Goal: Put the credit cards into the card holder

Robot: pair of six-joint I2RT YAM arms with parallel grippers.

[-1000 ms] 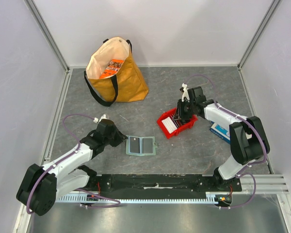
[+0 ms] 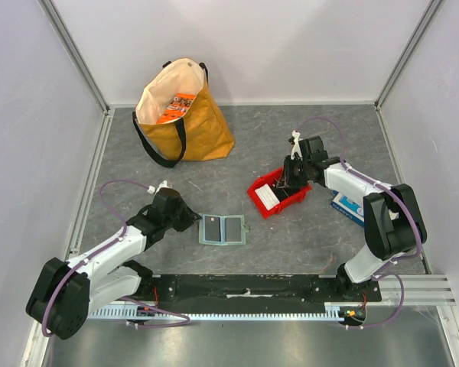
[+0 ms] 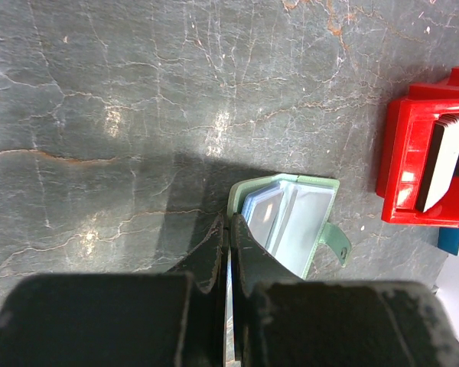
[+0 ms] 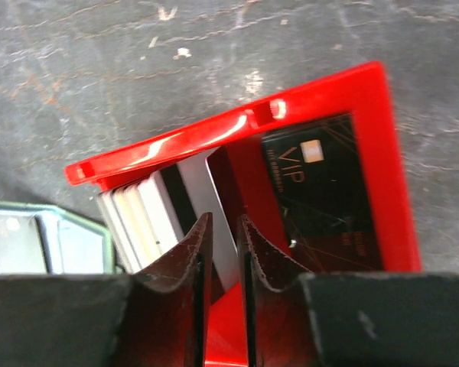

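A red box holds the credit cards, a stack of white and dark ones and a black VIP card. My right gripper is over the box, its fingertips close together at a tilted card; whether they touch it is unclear. The open card holder, pale green with clear sleeves, lies at the front middle. At its edge my left gripper is shut, with nothing visible between its fingers.
A yellow tote bag stands at the back left. A blue and white box lies right of the red box, partly behind the right arm. The floor between bag and holder is clear.
My right gripper has shifted very slightly over the red box. The left arm has not moved.
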